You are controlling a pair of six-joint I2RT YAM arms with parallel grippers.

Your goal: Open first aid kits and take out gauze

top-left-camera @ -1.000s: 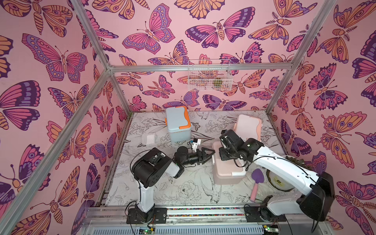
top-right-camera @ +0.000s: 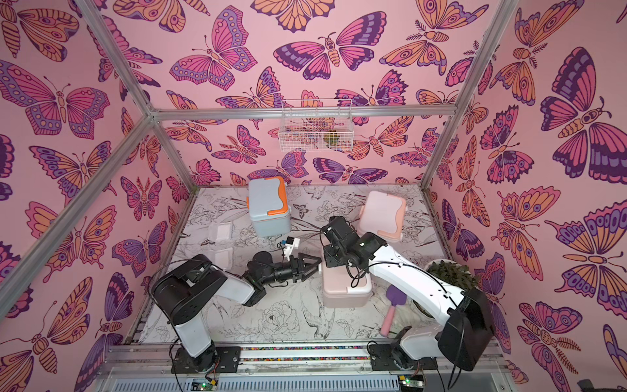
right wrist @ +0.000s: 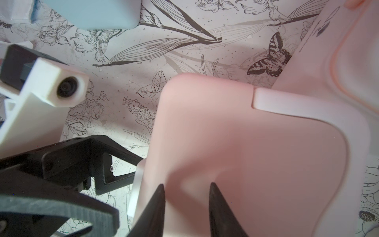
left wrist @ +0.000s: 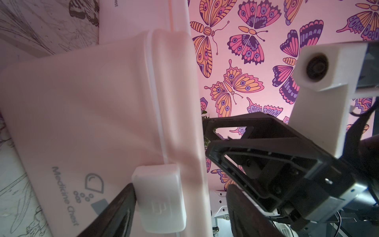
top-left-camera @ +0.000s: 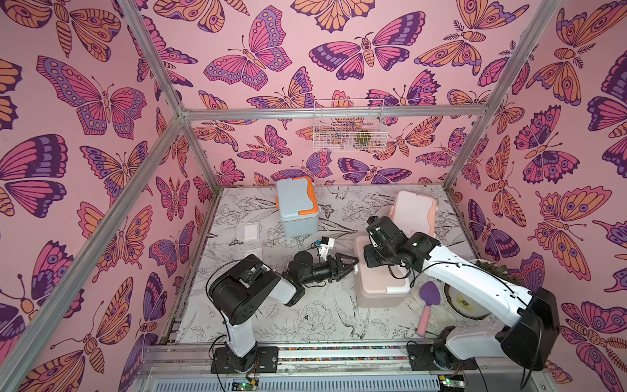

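Note:
A pink medicine chest (top-left-camera: 382, 297) stands closed near the table's middle. Its white latch (left wrist: 159, 197) is on the side facing my left gripper, whose fingers stand apart around the latch and lid rim; one finger seems to touch the latch. Whether they press is unclear. From the right, my right gripper is over the lid (right wrist: 252, 158), fingers close together at its surface, nothing visible held between them. Behind are a blue-grey kit (top-left-camera: 297, 219) with an orange handle, and a pale pink kit (top-left-camera: 412, 212) at the back right. No gauze is visible.
Small white containers (top-left-camera: 248, 231) lie left of the blue-grey kit. A purple spatula (top-left-camera: 429, 294) and a potted plant (top-right-camera: 452, 274) lie right of the chest, by my right arm. The front left of the table is clear.
My left gripper has shifted slightly toward the front along the chest's side, and its arm has swung left, uncovering a second white container. My right arm looks unmoved; the chest is still closed.

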